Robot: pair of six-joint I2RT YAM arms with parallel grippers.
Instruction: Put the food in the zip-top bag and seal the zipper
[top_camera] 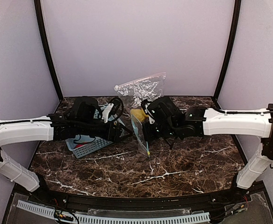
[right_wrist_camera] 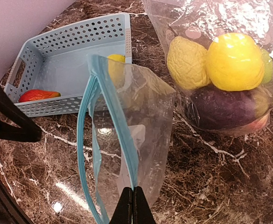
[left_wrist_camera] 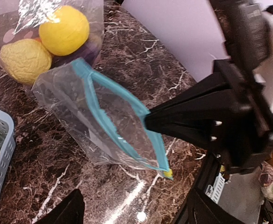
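An empty clear bag with a blue zipper rim [right_wrist_camera: 113, 112] hangs upright, its mouth parted into a narrow loop. My right gripper is shut on one side of that rim, which the left wrist view also shows pinched at the tips of the dark fingers [left_wrist_camera: 183, 114]. My left gripper stands partly open beside the bag, nothing between its fingers. In the top view it is just left of the bag. The blue-grey basket [right_wrist_camera: 71, 35] holds a yellow fruit [right_wrist_camera: 116, 58], partly behind the bag, and a red-orange fruit [right_wrist_camera: 39, 95].
Behind the empty bag lies a filled clear bag [right_wrist_camera: 188, 100] with yellow fruits [right_wrist_camera: 234, 61] and a dark purple eggplant [right_wrist_camera: 220, 109] inside. The front of the marbled table [top_camera: 141, 179] is clear.
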